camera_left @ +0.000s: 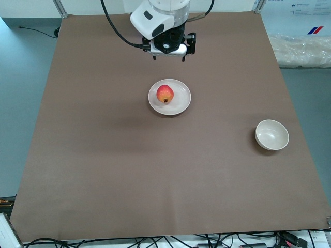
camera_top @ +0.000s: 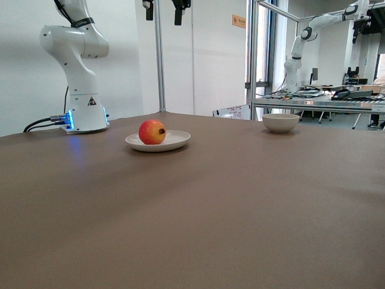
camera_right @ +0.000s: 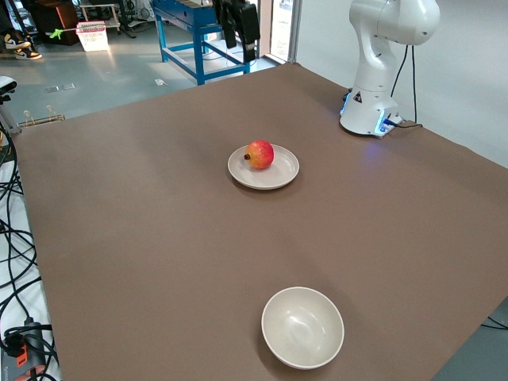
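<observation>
A red pomegranate (camera_left: 165, 93) rests on a white plate (camera_left: 178, 106) near the middle of the brown table; the same fruit (camera_top: 152, 132) shows on the plate (camera_top: 178, 139) in the top view. A white bowl (camera_left: 272, 135) stands apart to the right; in the right view this bowl (camera_right: 302, 328) is nearer the camera. My gripper (camera_left: 168, 56) hangs high over the table, behind the plate in the left view. In the top view its two black fingers stand apart, open, with nothing between them.
The brown table (camera_left: 129, 170) is otherwise clear. The white arm's base (camera_right: 369, 111) stands at one edge. Cables (camera_right: 16, 238) and small devices run along another edge, off the tabletop.
</observation>
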